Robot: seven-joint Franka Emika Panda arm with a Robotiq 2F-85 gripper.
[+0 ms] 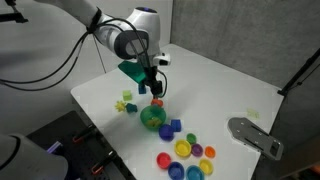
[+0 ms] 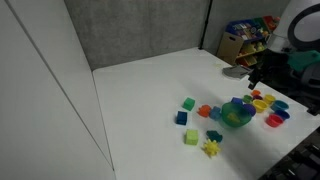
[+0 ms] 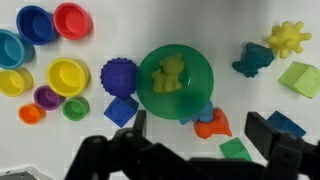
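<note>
My gripper is open, its dark fingers wide apart with nothing held between them. In exterior view 1 it hangs above the table, just behind the green bowl [image 1: 152, 115]. In the wrist view, a yellow bear [image 3: 168, 72] lies inside that bowl, above and left of the gap between the fingers. An orange toy [image 3: 213, 125] appears within the gap, with a blue toy [image 3: 204, 111] close against it, both outside the bowl. Nearer the right finger are a green block [image 3: 236, 149] and a dark blue block [image 3: 286, 123].
A purple ball [image 3: 118, 76] and a blue block [image 3: 122, 110] sit beside the bowl. Several coloured cups stand beyond, including a red cup [image 3: 72, 20]. Opposite lie a teal toy [image 3: 253, 60] and a yellow toy [image 3: 288, 38]. A grey metal tray [image 1: 256, 137] rests across open table.
</note>
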